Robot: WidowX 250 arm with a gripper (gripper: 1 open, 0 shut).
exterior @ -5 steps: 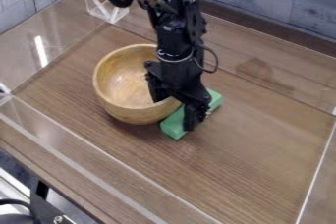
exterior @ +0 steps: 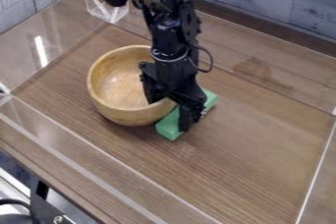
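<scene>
A tan round bowl (exterior: 120,78) sits left of centre on the wooden table. Just to its right, touching or very close, lies a green rectangular object (exterior: 171,126). My black gripper (exterior: 174,108) hangs low over the bowl's right side and the green object, its fingers reaching down onto or just above the green object and covering part of it. Whether the fingers hold it is unclear, as they are dark and overlap one another.
Bare wood (exterior: 256,149) stretches to the right and front of the bowl. A wooden wall stands along the back, and a grey edge with white pieces runs at the left.
The view is nearly the same; the arm and fingers, the green object and the bowl have all shifted slightly to the left together.
</scene>
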